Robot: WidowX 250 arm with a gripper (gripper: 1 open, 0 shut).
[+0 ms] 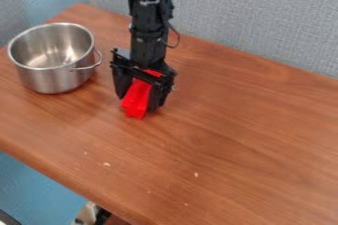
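My black gripper (140, 83) hangs low over a red block (136, 102) on the wooden table, its fingers down on either side of the block's upper part. Whether the fingers press on the block I cannot tell. A steel pot (53, 57) with side handles stands just left of the gripper.
The wooden table (244, 145) is clear across its right and front. A grey textured wall runs behind it. The table's left front edge borders a blue area at the lower left.
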